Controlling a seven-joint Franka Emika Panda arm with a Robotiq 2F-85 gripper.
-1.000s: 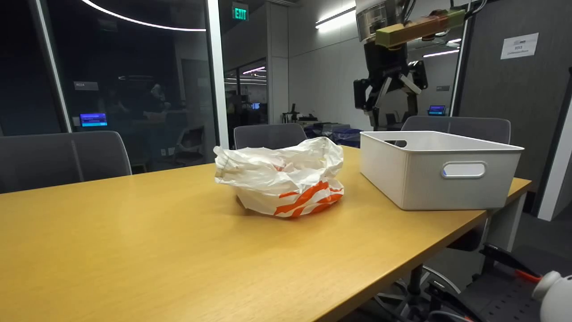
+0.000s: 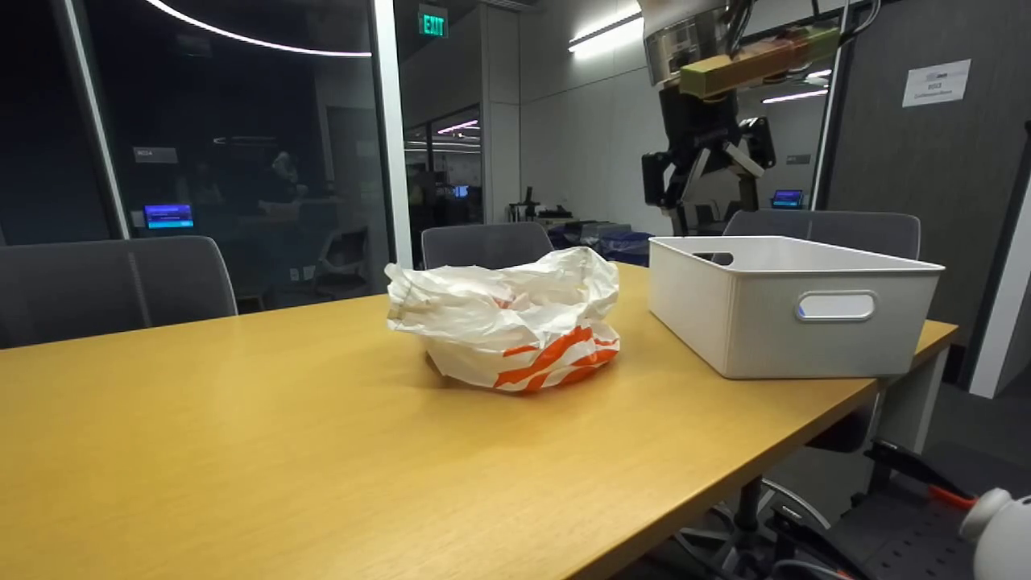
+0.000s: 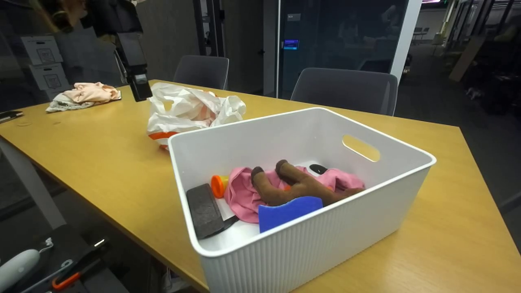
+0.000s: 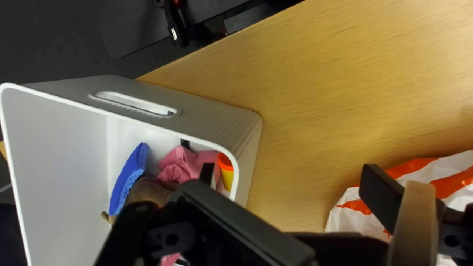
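Observation:
My gripper hangs above the table with its two fingers spread wide, and nothing shows between them. In the wrist view, one finger overlaps the white and orange plastic bag, while the other side of the hand covers part of the white bin. The bag sits crumpled on the table beside the bin. Inside the bin, in exterior view 2, lie a brown plush piece, pink cloth, a blue item, a dark grey block and an orange-lidded yellow tub.
Peach and patterned cloth lies at the table's far end. Bare tabletop stretches left of the bag in exterior view 1. The bin stands close to a table edge, with chairs around.
My gripper has shifted very slightly to the right in exterior view 1, its fingers still apart. The bag and the bin have stayed where they were.

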